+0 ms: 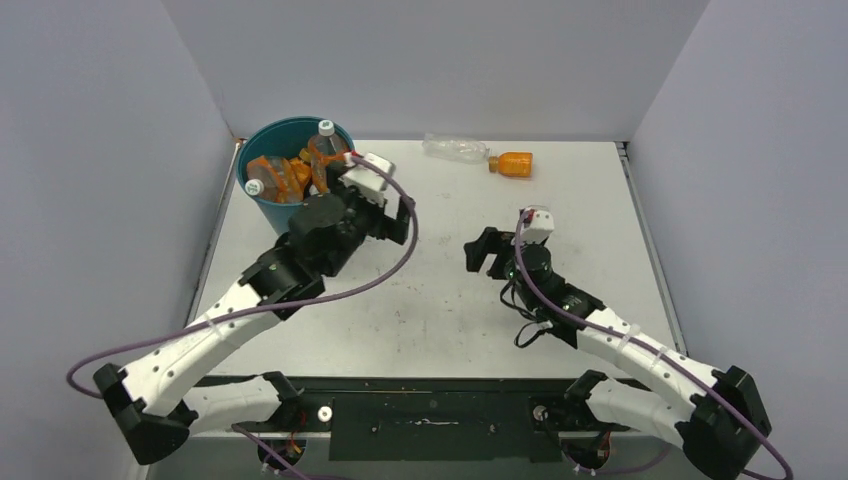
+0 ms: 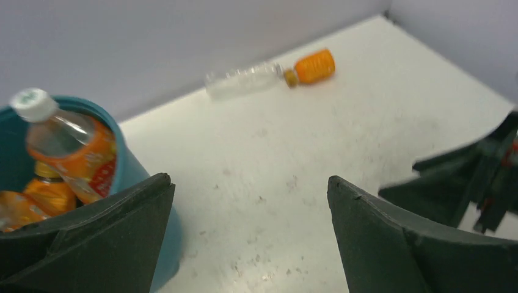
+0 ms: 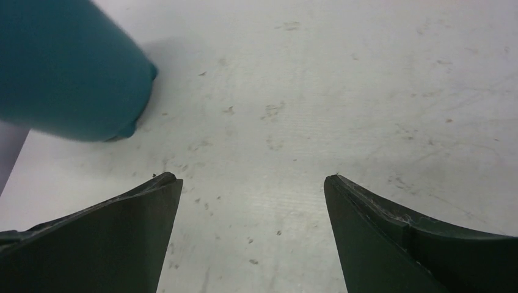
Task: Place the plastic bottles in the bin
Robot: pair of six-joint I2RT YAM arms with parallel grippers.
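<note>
At the back of the table lie a clear bottle (image 1: 455,148) and a small orange bottle (image 1: 511,164), end to end. The teal bin (image 1: 279,131) at the back left holds several bottles, among them an orange-labelled bottle (image 1: 327,150) with its white cap above the rim. Just right of the bin, my left gripper is open and empty, its black fingers (image 2: 379,238) wide apart. My right gripper hovers over the table right of centre, its fingers (image 3: 116,238) apart and only bare table between them.
Between the arms the white table (image 1: 420,310) is clear. Grey walls (image 1: 440,60) close in the back and both sides. A purple cable (image 1: 330,297) hangs along the left arm.
</note>
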